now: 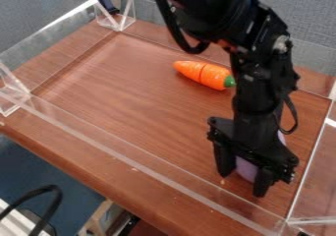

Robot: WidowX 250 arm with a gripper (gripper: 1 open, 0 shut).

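My black gripper (pixel 243 167) is low at the right end of the wooden table, pointing down around a pale purple object (pixel 247 169) that is mostly hidden behind it. I cannot tell whether the fingers are closed on it. An orange toy carrot (pixel 197 72) with a green top lies toward the back, behind and left of the gripper.
Clear plastic walls (pixel 118 156) edge the wooden surface (pixel 118 102), close in front of and to the right of the gripper. The left and middle of the surface are bare. A cable hangs over the floor at lower left.
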